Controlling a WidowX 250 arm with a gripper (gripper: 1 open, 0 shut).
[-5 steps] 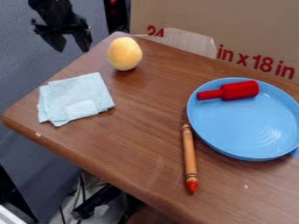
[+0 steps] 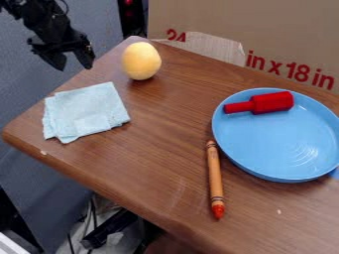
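Note:
My black gripper [image 2: 69,58] hangs at the top left, beyond the table's edge and left of a yellow oval object [image 2: 141,61]; its fingers point down, with nothing visible between them. A folded light-blue cloth [image 2: 83,112] lies on the wooden table [image 2: 146,164] below it. On the right, a red cylindrical object with a narrow end [image 2: 269,102] lies on a blue plate [image 2: 279,149]. An orange crayon [image 2: 215,184] lies just left of the plate.
A large cardboard box [image 2: 252,35] stands behind the table along the back. The middle of the table, between cloth and crayon, is clear.
My gripper has shifted slightly at the top left, beyond the table's edge. The objects on the table have not moved.

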